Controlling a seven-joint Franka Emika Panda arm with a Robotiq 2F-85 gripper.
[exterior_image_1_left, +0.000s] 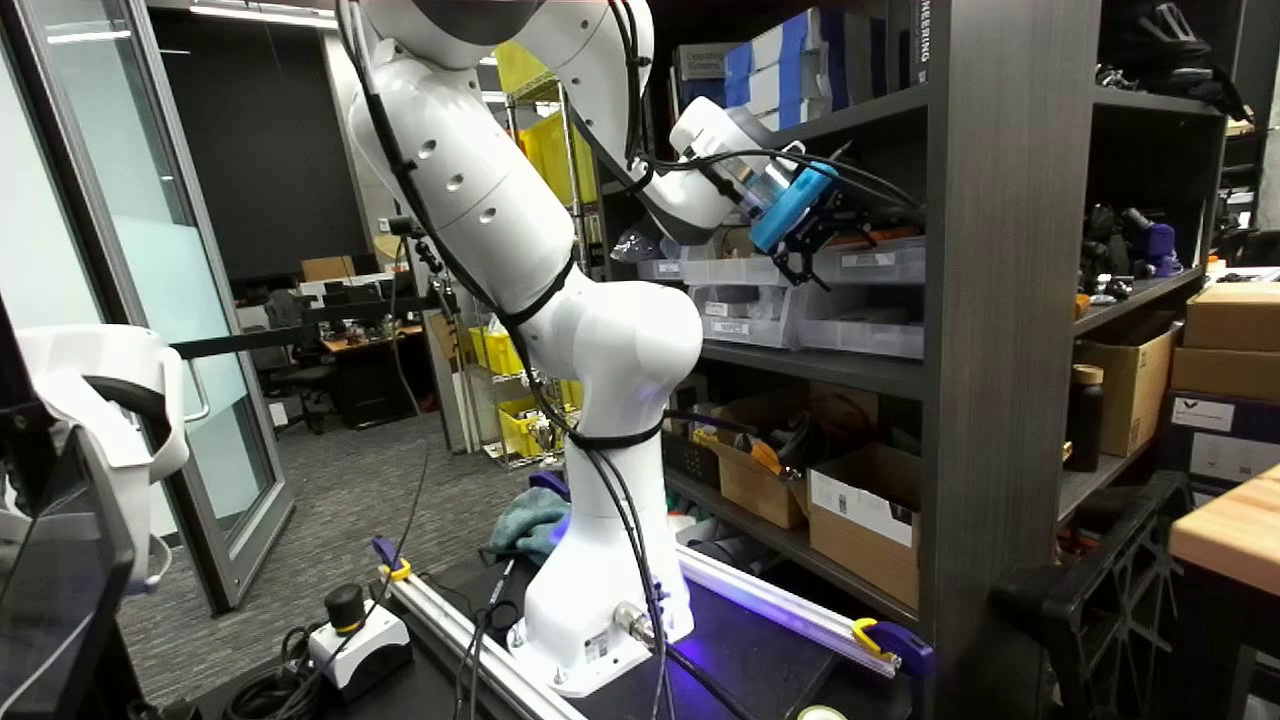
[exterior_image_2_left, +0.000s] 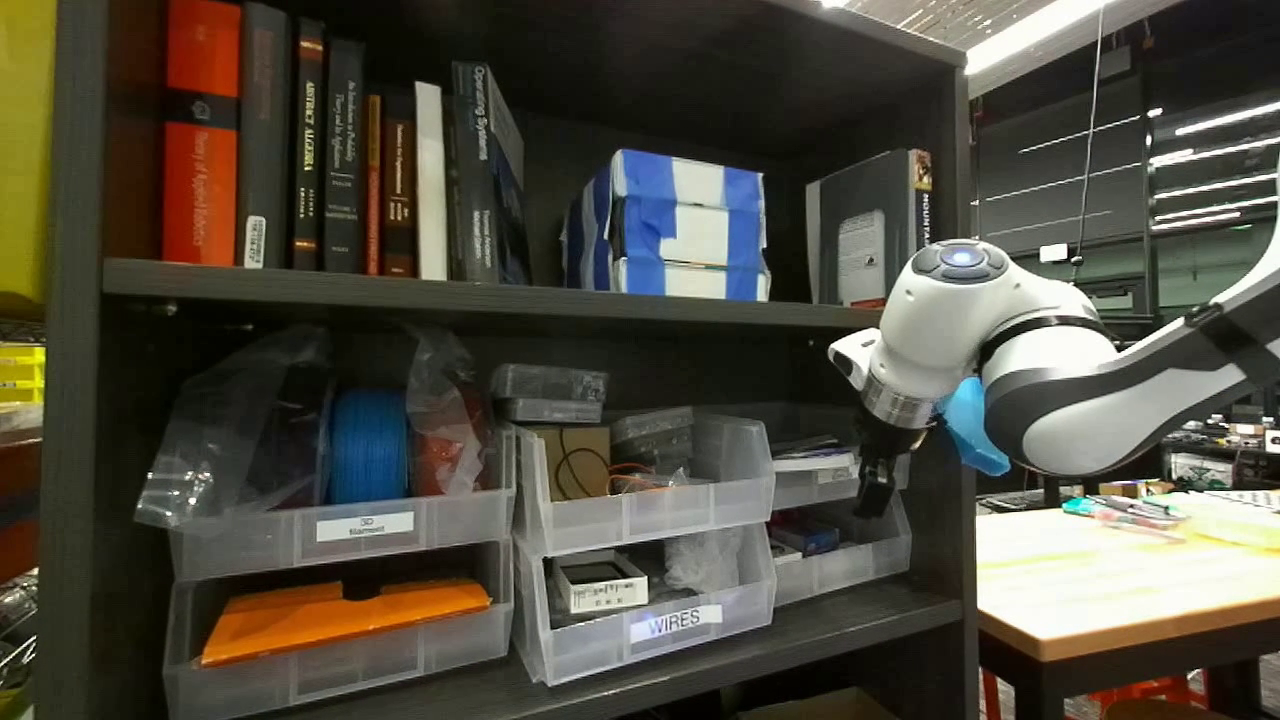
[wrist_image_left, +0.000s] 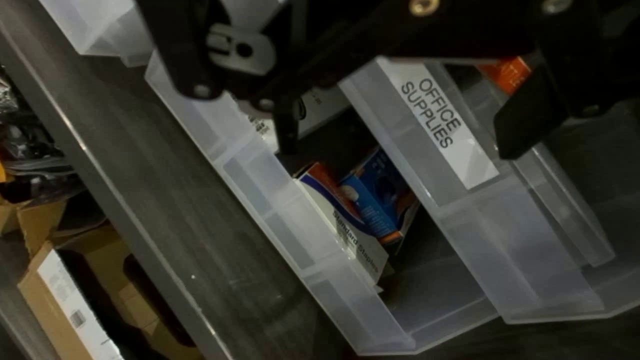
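My gripper stands open in the wrist view, its dark fingers (wrist_image_left: 532, 114) wide apart with nothing held between them. Behind them is the clear upper bin with an OFFICE SUPPLIES label (wrist_image_left: 433, 120). In the clear bin below it lie a Standard Staples box (wrist_image_left: 345, 225) and a blue box (wrist_image_left: 375, 192). Exterior view 2 has the gripper (exterior_image_2_left: 873, 494) in front of the right-hand bins, pointing down. From exterior view 1 it (exterior_image_1_left: 801, 258) appears before the bins, partly covering the upper one.
An upper shelf (exterior_image_2_left: 540, 294) runs above the bins, holding books and a blue-and-white box (exterior_image_2_left: 690, 222). Left of the arm is the WIRES bin (exterior_image_2_left: 672, 624). The shelf's right side panel (exterior_image_2_left: 963, 420) stands close to the wrist. Cardboard boxes (exterior_image_1_left: 864, 528) sit on the shelf below.
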